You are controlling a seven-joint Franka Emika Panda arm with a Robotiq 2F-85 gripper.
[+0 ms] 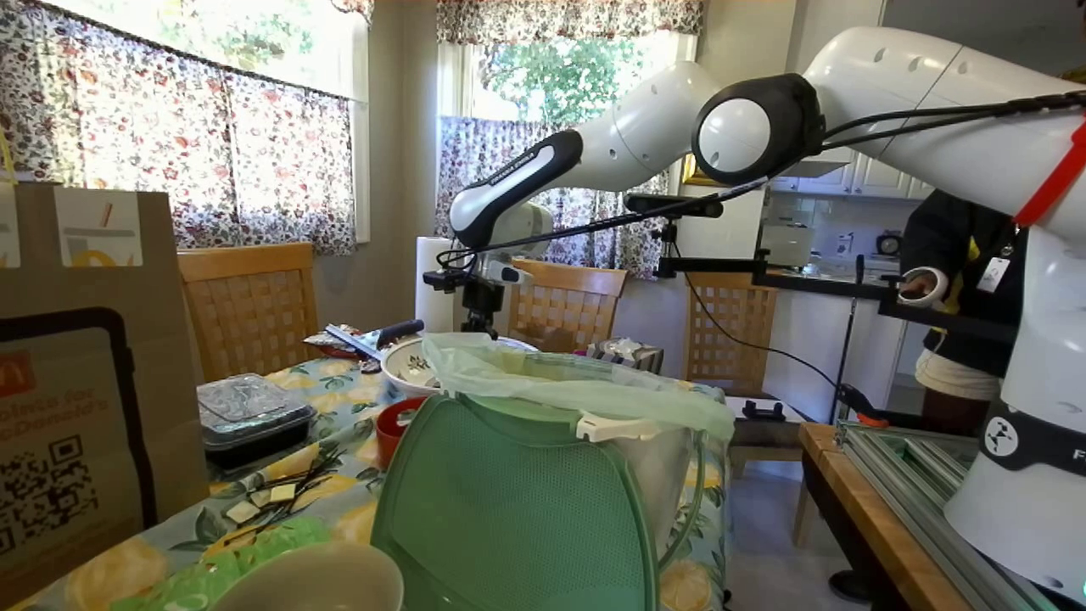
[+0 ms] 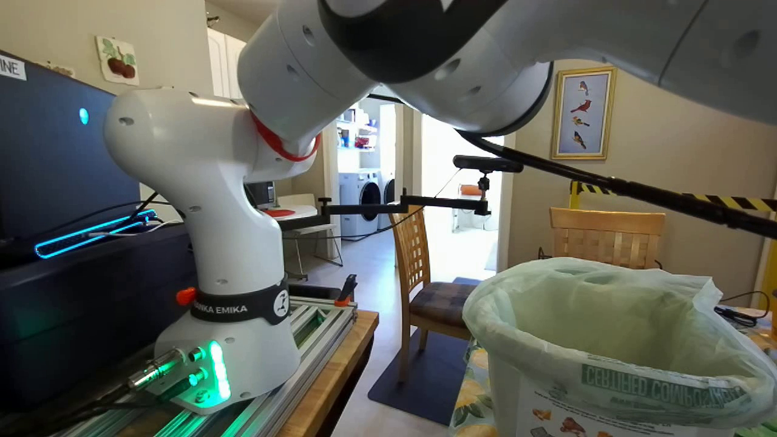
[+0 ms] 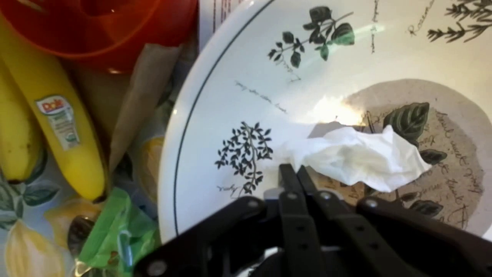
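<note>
A crumpled white tissue [image 3: 369,159] lies in the white bowl [image 3: 221,87] with its dark herb prints, seen in the wrist view. My gripper is over the bowl, its two black fingers shut side by side. Their tips reach the tissue's left end, and nothing clearly shows between them. Whether they touch or pinch its edge is hard to tell. From exterior view 1, the gripper's lower part is behind the rim of the lined bin [image 1: 570,377], and the tissue is hidden.
Bananas [image 3: 69,134], a red container [image 3: 152,27] and a green wrapper [image 3: 120,231] lie left of the bowl in the wrist view. The tall bin with its pale green liner [image 2: 583,291] stands on the table. A blue-handled utensil [image 1: 397,331] is near the bowl.
</note>
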